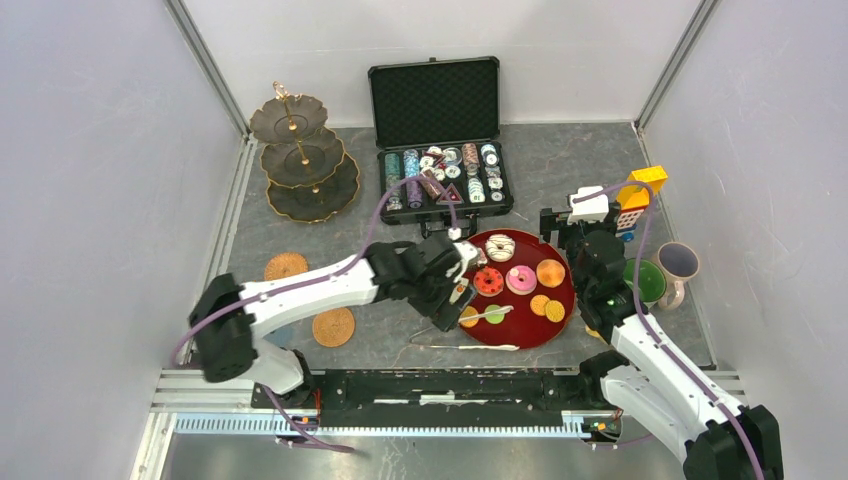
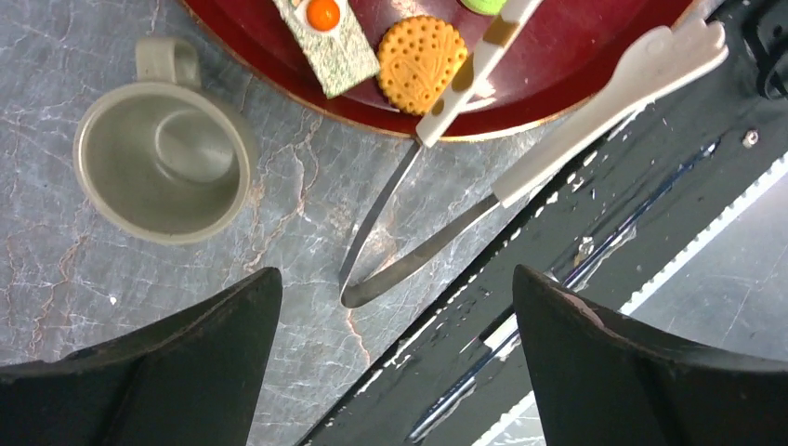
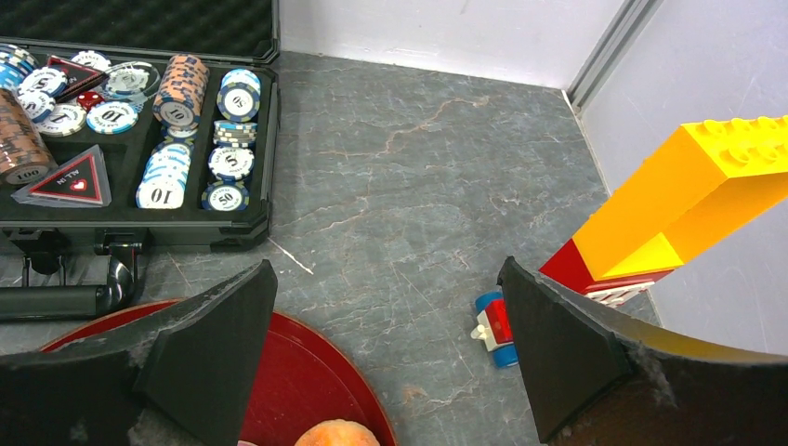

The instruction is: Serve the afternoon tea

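White-ended tongs [image 2: 576, 135] lie across the front-left rim of the red plate [image 1: 520, 328]. One arm rests over the plate; the other lies outside it on the table, with the metal bend toward the left. My left gripper [image 1: 450, 312] is open above them, nothing between its fingers. Donuts, including a pink one [image 1: 521, 279], a bun [image 1: 550, 273], biscuits [image 2: 422, 63] and an egg-topped piece [image 2: 325, 46] sit on the plate. Just off the plate's back-right side, my right gripper stands open and empty. A tiered stand [image 1: 312, 200] is at the back left.
An open case of poker chips [image 1: 445, 185] stands behind the plate. A grey cup [image 2: 163, 158] is left of the plate, beneath the left arm. Toy bricks [image 3: 669, 195], a green cup [image 1: 650, 283] and a mug [image 1: 678, 262] occupy the right. Round coasters [image 1: 333, 327] lie left.
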